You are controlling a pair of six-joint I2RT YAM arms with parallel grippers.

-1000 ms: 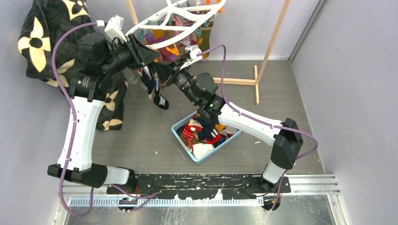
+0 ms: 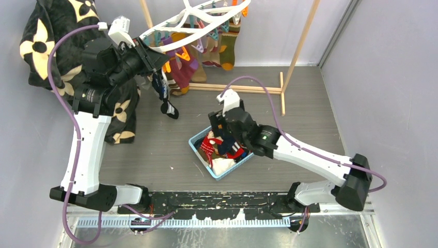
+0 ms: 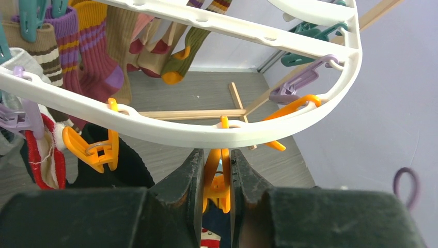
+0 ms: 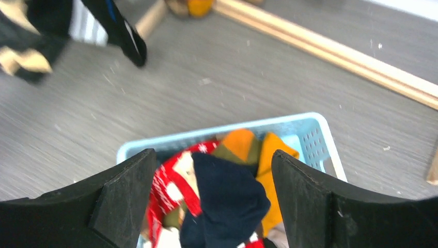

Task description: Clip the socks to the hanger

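Observation:
The white hanger [image 2: 183,44] carries several socks, such as the maroon and purple sock [image 2: 182,74], hanging from coloured clips. At its front rim my left gripper is shut on an orange clip [image 3: 217,186]. Under that clip in the left wrist view a dark sock [image 3: 217,221] shows; whether the clip holds it is hidden. A black, grey and white sock [image 2: 168,107] hangs below the left gripper in the top view. Over the blue basket [image 2: 192,142] my right gripper stands open, above a navy sock [image 4: 230,199], with nothing between its fingers.
Red patterned and orange socks [image 4: 276,173] lie in the basket. The wooden stand bar [image 2: 235,89] runs along the floor behind it. A dark flowered blanket [image 2: 121,111] hangs at the left. Bare floor [image 2: 304,124] lies to the basket's right.
My right gripper has drawn back from beside the left gripper and the hanger to above the basket. The hanging dark sock swung a little. My left arm has barely shifted.

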